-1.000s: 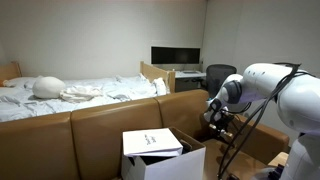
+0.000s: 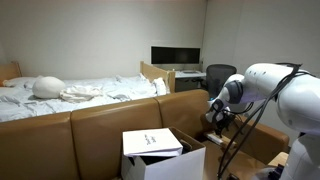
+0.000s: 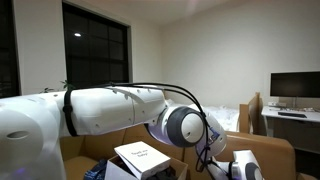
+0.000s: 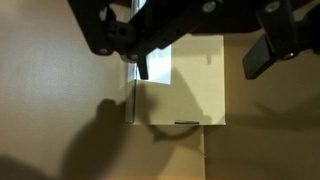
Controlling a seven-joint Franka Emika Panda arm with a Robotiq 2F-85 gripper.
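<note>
My gripper stands open in the wrist view, its two dark fingers wide apart with nothing held between them. Beneath it lies a flat tan carton point(image 4: 185, 105) with a pale, shiny patch on its upper left and a short dark slot near its lower edge. A shadow of the hand falls across it. In exterior view 1 the gripper point(image 2: 217, 126) is low over the brown sofa seat, at the right. Exterior view 2 has the arm hiding the fingertips.
A white box point(image 2: 165, 165) with a white book point(image 2: 153, 141) on top stands left of the arm. The sofa backrest point(image 2: 90, 138) runs behind. Farther back are a bed point(image 2: 80, 92) and a monitor point(image 2: 176, 56). A black cable hangs along the arm.
The hand has shifted only slightly over the past second, staying low above the seat. The white box and book have not moved.
</note>
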